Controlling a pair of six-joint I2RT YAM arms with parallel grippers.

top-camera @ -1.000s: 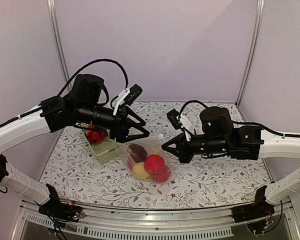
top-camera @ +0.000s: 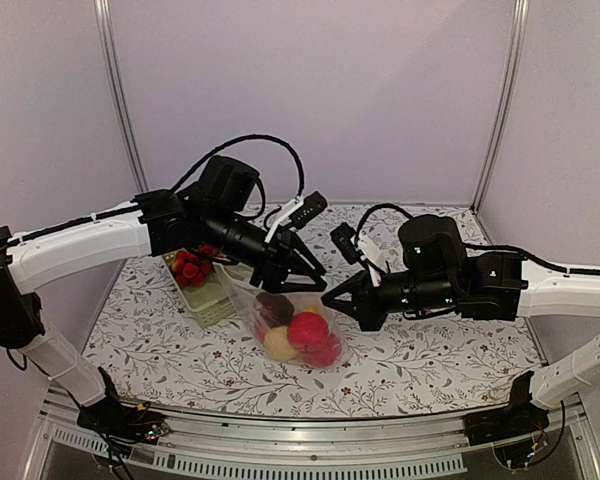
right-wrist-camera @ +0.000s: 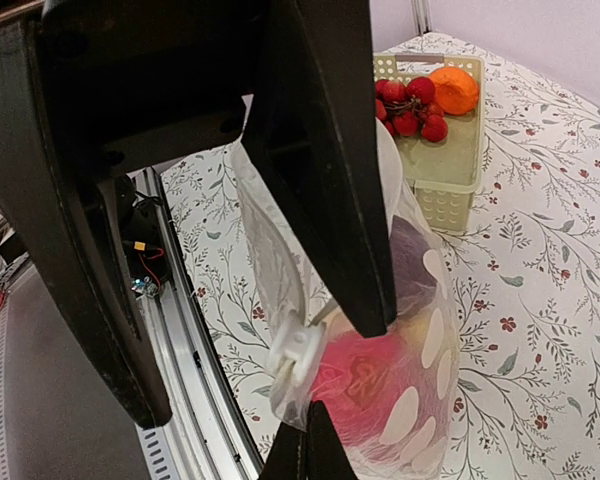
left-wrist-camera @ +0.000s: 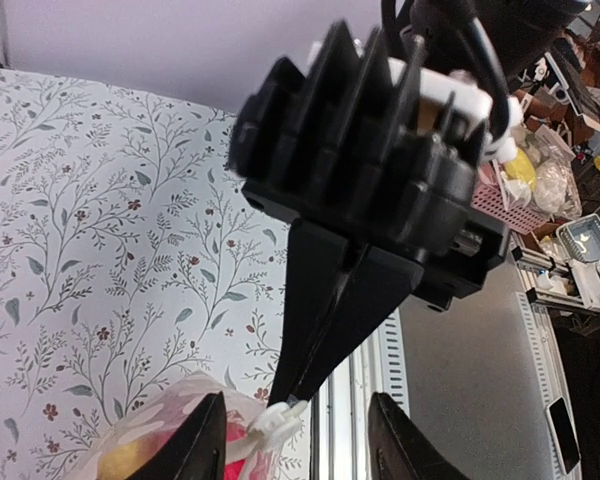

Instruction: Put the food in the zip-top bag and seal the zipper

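Note:
The clear zip bag (top-camera: 295, 335) stands on the patterned table, holding red, yellow and dark food. Its white zipper slider (right-wrist-camera: 298, 350) is at the top corner, where my right gripper (top-camera: 330, 298) is shut on it or just beside it, its fingertips small in the right wrist view. My left gripper is part open, its two fingertips either side of that slider and corner, close above my right gripper's tips. In the top view my left gripper hides part of the bag's top.
A light green basket (top-camera: 210, 305) with tomatoes and an orange (right-wrist-camera: 454, 90) sits behind the bag to the left. The table (top-camera: 430, 370) is clear at the front right, and its metal front edge lies close below the bag.
My left gripper has moved right, toward the bag's top corner and my right gripper. The right arm and the bag are almost unchanged.

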